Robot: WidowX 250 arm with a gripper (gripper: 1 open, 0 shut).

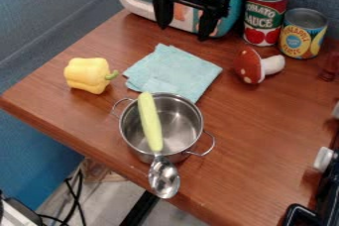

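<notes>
My black gripper [183,20] hangs open at the top middle, in front of a teal-and-white toy appliance [225,2], with nothing visible between its fingers. Below it a light blue cloth [179,71] lies on the table. A steel pot [188,139] has the pale yellow-green handle of a ladle or spoon lying tilted across it. The steel bowl of the ladle or spoon [165,180] leans at the pot's front. A yellow pepper [87,72] lies to the left, and a red-and-white mushroom [253,66] to the right of the cloth.
A tomato can [264,17] and a shorter yellow-blue can [302,37] stand at the back right. A black appliance [318,195] is at the right edge. The wooden table [265,131] is clear at middle right; its left edge borders the blue wall.
</notes>
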